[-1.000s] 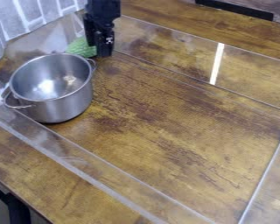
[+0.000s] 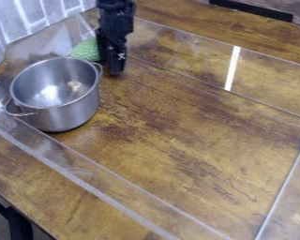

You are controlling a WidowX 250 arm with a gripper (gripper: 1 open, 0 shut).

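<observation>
A large steel pot (image 2: 55,97) with two handles stands at the left of the wooden surface. Just behind it is a green object (image 2: 85,50), partly covered by the dark gripper (image 2: 112,66), which is lowered beside it at the top left. Whether the fingers are apart or closed on anything is too small and dark to tell.
The wooden worktop (image 2: 197,141) is clear across the middle and right. Pale strips run over it at left and right. A light patterned wall or curtain (image 2: 25,21) stands at the back left, and a dark edge lies at the top right.
The gripper has moved slightly down beside the green object. The pot has not visibly moved.
</observation>
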